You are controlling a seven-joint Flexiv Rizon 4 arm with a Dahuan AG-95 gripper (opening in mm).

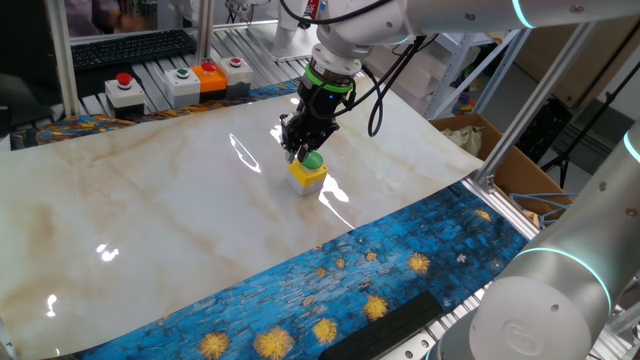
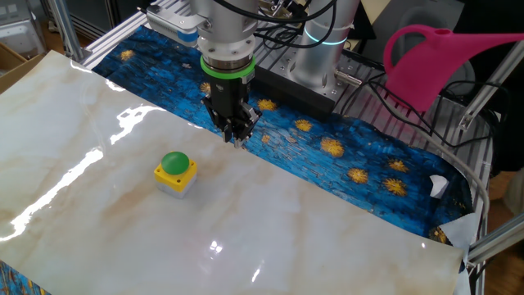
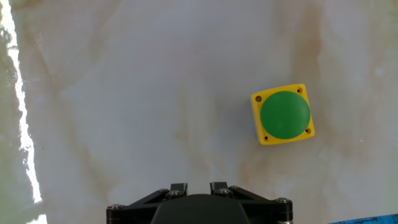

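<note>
A yellow-and-grey box with a round green push button (image 3: 285,115) on top sits on the marble-patterned sheet. In the wrist view it lies ahead and to the right of my gripper, whose fingertips show a narrow gap with nothing between them. Exterior view 2 shows the gripper (image 2: 236,141) above the sheet, apart from the green button (image 2: 175,163) and on the robot-base side of it. From exterior view 1, the gripper (image 1: 298,155) overlaps the far edge of the button box (image 1: 308,180).
Several other button boxes (image 1: 183,86) stand in a row at the back, near a keyboard (image 1: 125,60). A pink watering can (image 2: 430,65) is beside the robot's base. Around the green button, the marble-patterned sheet (image 2: 270,213) is clear.
</note>
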